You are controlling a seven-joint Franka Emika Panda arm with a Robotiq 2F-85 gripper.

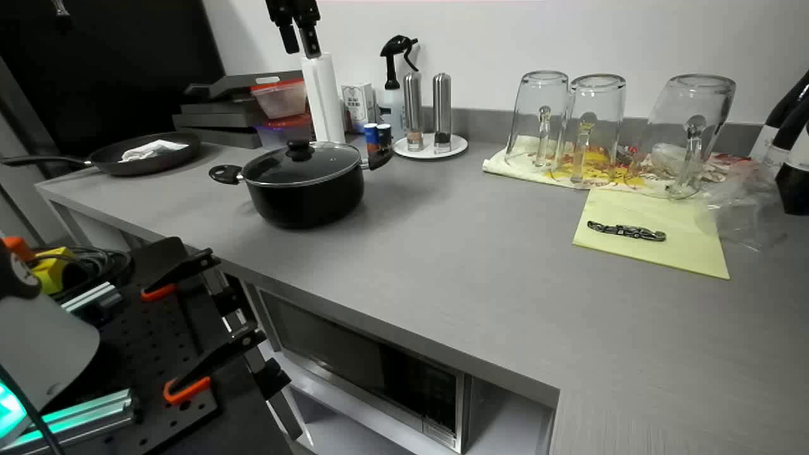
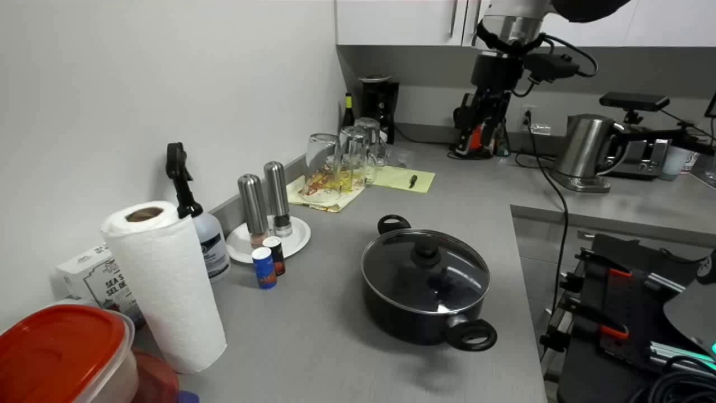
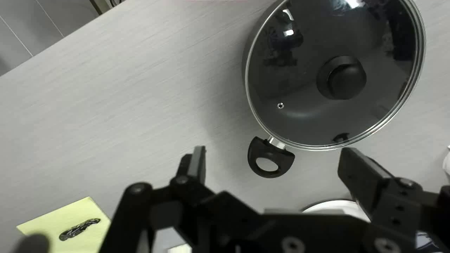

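Observation:
My gripper is open in the wrist view, its fingers spread wide with only air between them. It hangs above the counter, and one black handle of the covered pot shows below the gap. The black pot [image 1: 307, 198] stands upright with its glass lid [image 3: 291, 88] seated and the round knob [image 3: 342, 78] on top. In exterior view 1 the fingers [image 1: 309, 39] enter at the top edge, well above the counter. A dark folding corkscrew [image 1: 626, 230] lies on yellow paper, clear of the gripper.
Upturned glass mugs [image 2: 322, 164] stand on a patterned cloth by the wall. Steel grinders [image 2: 253, 208] share a white plate [image 2: 300, 235], near a paper towel roll [image 2: 168, 289] and spray bottle [image 2: 209, 245]. A frying pan [image 1: 114, 163] sits far left. The counter's middle is bare.

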